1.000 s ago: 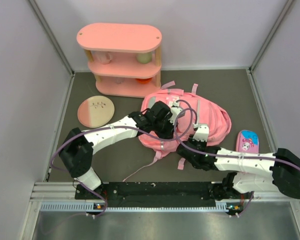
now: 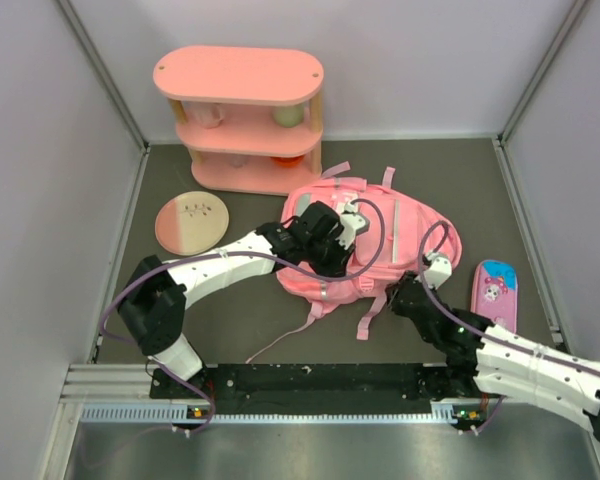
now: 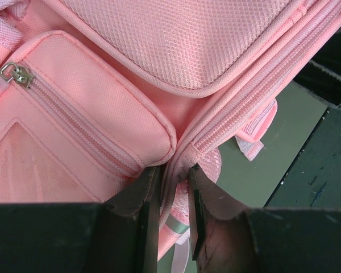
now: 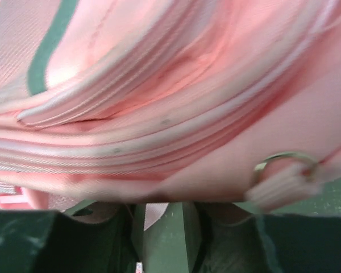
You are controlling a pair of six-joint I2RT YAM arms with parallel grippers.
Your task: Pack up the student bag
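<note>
The pink backpack (image 2: 410,220) lies on the dark mat. My left gripper is shut on its zippered fabric edge, with a pocket zipper (image 3: 79,114) beside it. At the bag's lower right edge is my right gripper, its fingers apart with a gap between them, just below blurred zipper seams and a metal ring (image 4: 281,156). Right of the bag lies a pink and blue pencil case (image 2: 495,295).
A pink three-tier shelf (image 2: 238,70) with cups stands at the back left. A round plate (image 2: 191,224) lies left of the bag. Walls enclose the mat on the sides and back.
My right arm has moved rightward along the bag's lower edge and now leaves more of the pencil case uncovered. The left arm stays in place.
</note>
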